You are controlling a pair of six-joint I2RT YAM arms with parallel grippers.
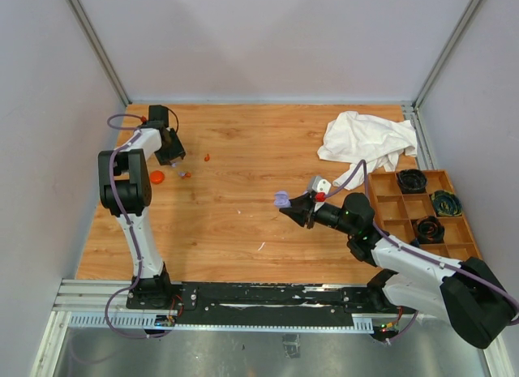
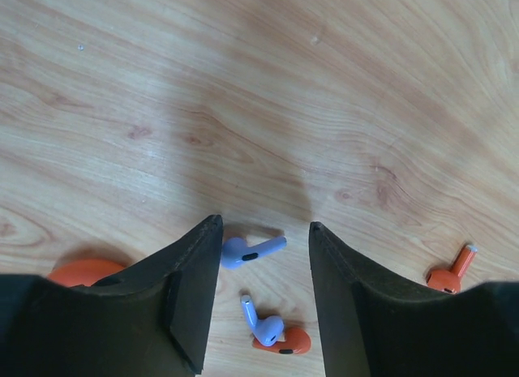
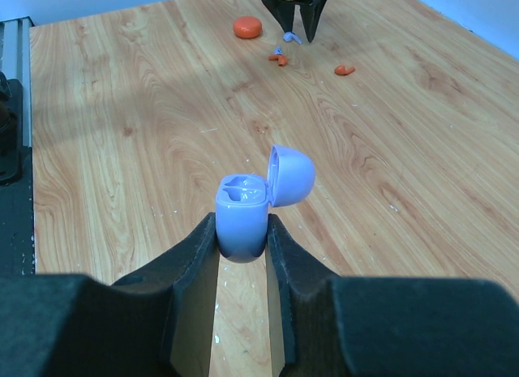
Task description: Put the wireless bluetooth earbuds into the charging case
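A blue-violet earbud [image 2: 237,253] lies on the table between the fingers of my left gripper, which is open around it. A second blue earbud [image 2: 265,326] rests against an orange earbud [image 2: 289,342] just below, nearer the wrist. The blue charging case [image 3: 243,219], its lid raised, is held upright in my right gripper, shut on the lower body. Its inside shows from above, and the earbud slots look empty. In the top view the left gripper [image 1: 173,160] is at the far left, the case [image 1: 282,199] near the middle.
An orange case [image 3: 247,27] sits left of the left gripper, and another orange earbud [image 3: 345,70] lies to the right. A white cloth [image 1: 369,142] and a wooden divided box [image 1: 426,211] with cables occupy the right side. The table's middle is mostly clear.
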